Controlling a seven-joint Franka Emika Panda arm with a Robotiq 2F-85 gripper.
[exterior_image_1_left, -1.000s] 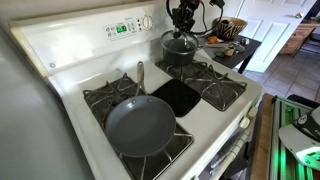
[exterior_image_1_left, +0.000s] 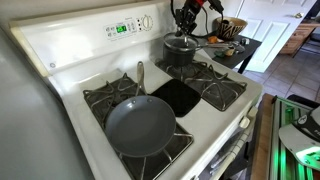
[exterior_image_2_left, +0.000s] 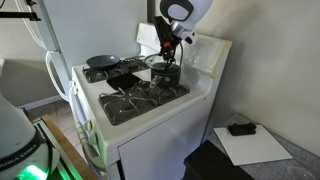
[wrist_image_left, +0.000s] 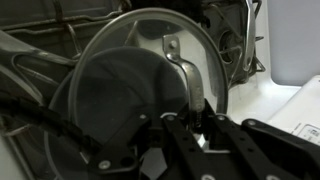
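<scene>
A glass lid (wrist_image_left: 130, 40) with a metal rim sits over the dark pot (exterior_image_1_left: 180, 56) on the far back burner. In the wrist view the lid is offset from the pot's mouth, and part of the dark inside shows at the left. My gripper is shut on the lid's strap handle (wrist_image_left: 186, 68), whose near end runs in between the fingertips. Whether the lid's rim touches the pot cannot be told. In exterior view 2 the gripper (exterior_image_2_left: 168, 50) is just above the pot.
A dark frying pan (exterior_image_1_left: 141, 125) rests on the near left burner. Bare grates (exterior_image_1_left: 222, 92) lie in front of the pot, and a black griddle plate (exterior_image_1_left: 180, 96) fills the stove's middle. The control panel (exterior_image_1_left: 125, 30) rises behind. Beyond the pot is a dark side table (exterior_image_1_left: 243, 52) with small items.
The gripper and lid shift only slightly above the pot. The pot, frying pan and stove stay where they were.
</scene>
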